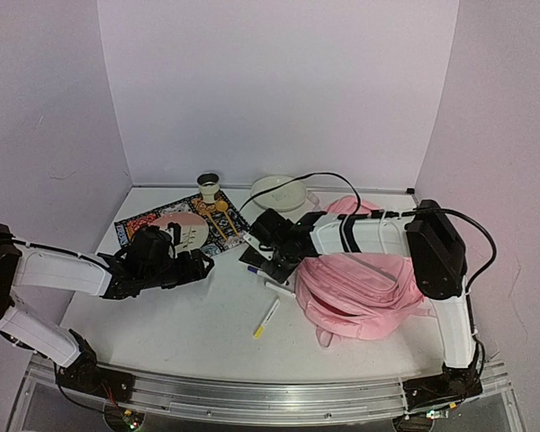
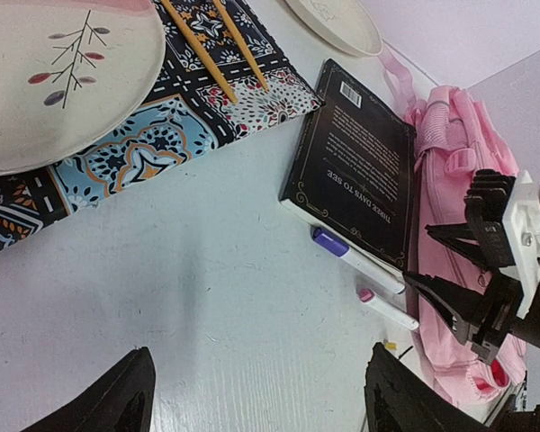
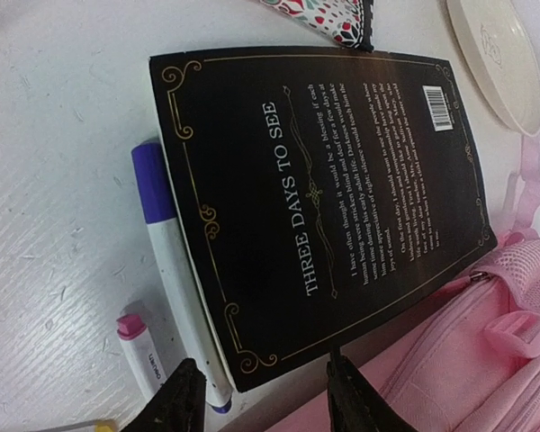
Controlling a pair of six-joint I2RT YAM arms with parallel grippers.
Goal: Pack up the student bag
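Observation:
A black book [image 3: 324, 207] titled "Three Days to See" lies flat on the table. Against its near edge rests a purple-capped marker [image 3: 182, 279]. A pink-capped marker [image 3: 142, 355] and a yellow-capped marker [image 1: 266, 319] lie nearer the front. The pink bag [image 1: 355, 301] slumps to the book's right; folds hide most of its inside. Over the book's near end, my right gripper is open, its fingers spread with nothing held. My left gripper hovers over bare table left of the book, open wide and empty.
On a patterned mat [image 1: 227, 236] at the back left are a plate [image 1: 191, 238] and wooden utensils [image 1: 221, 214]. Behind it stands a cup [image 1: 208, 186]. A white dish [image 1: 283, 194] sits behind the book. The front left table is clear.

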